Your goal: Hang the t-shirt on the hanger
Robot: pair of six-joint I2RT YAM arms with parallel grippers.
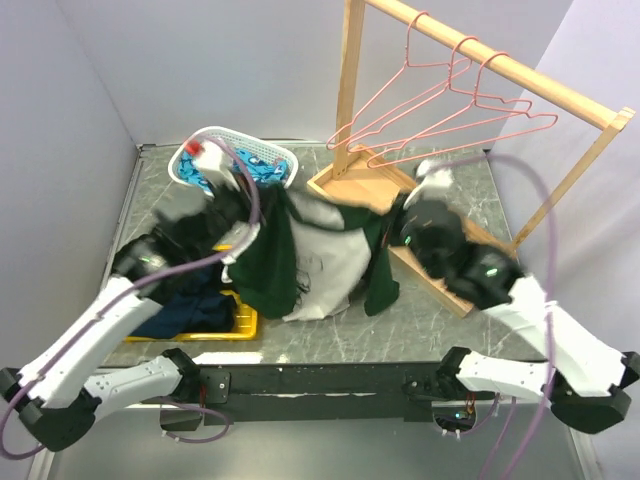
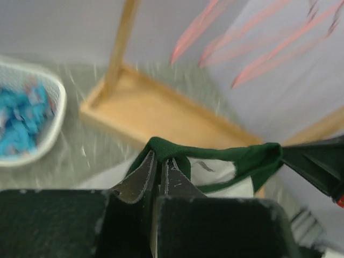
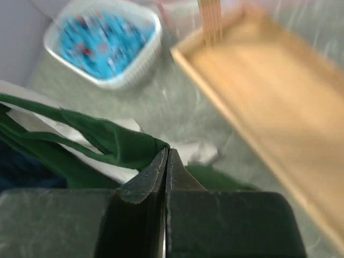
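Observation:
A grey t-shirt with dark green sleeves and trim [image 1: 327, 262] hangs between my two grippers, blurred with motion in the top view. In the left wrist view, a green edge of the shirt [image 2: 215, 152] is pinched by my left gripper, which is shut on it. My right gripper is shut as well, with the shirt's green collar [image 3: 126, 144] running into its fingertips. Pink wire hangers [image 1: 440, 100] hang empty from the wooden rack bar, up and right of the shirt.
The rack's wooden base [image 1: 368, 183] lies behind and right of the shirt. At the back left is a white basket [image 1: 285, 158] with blue cloth. A yellow tray [image 1: 243, 318] with dark clothes sits at the left front. Bare table [image 1: 400, 338] shows at the front right.

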